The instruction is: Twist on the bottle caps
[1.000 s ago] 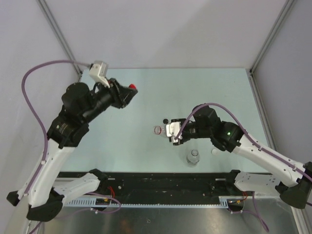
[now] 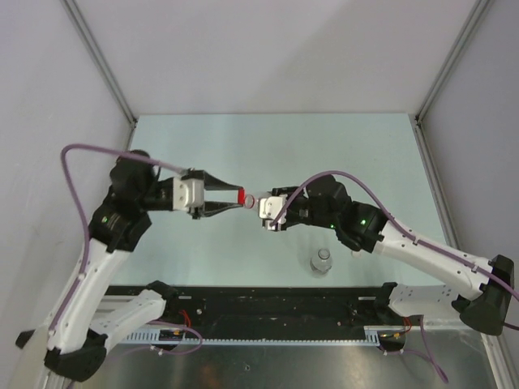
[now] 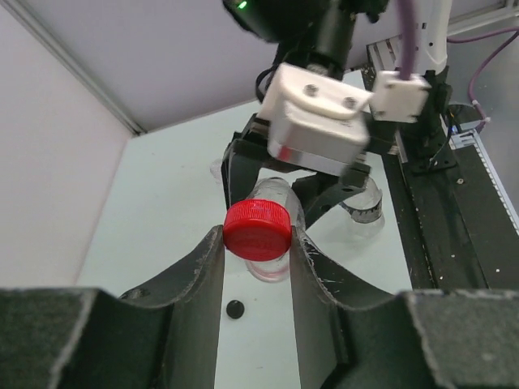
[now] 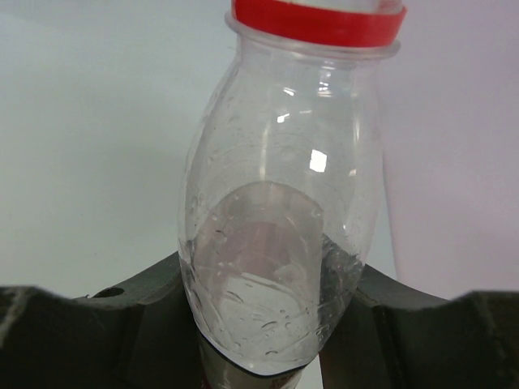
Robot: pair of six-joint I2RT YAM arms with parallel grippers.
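Observation:
My left gripper [image 2: 237,196] is shut on a red cap [image 3: 256,230], held close to the mouth of a clear plastic bottle [image 4: 280,130] but out of line with it. My right gripper [image 2: 274,207] is shut on that bottle, which lies tilted toward the cap, with a red ring at its neck. In the left wrist view the bottle's mouth shows below the cap, which does not sit on the threads. A second clear bottle [image 2: 320,259] stands near the table's front edge.
The white table [image 2: 195,146] is clear at the back and left. A small pale disc [image 2: 356,253] lies right of the standing bottle. Walls border both sides.
My left gripper has swung down and to the right, bringing the red cap to the bottle's mouth. The right arm has shifted slightly toward the back left with the bottle.

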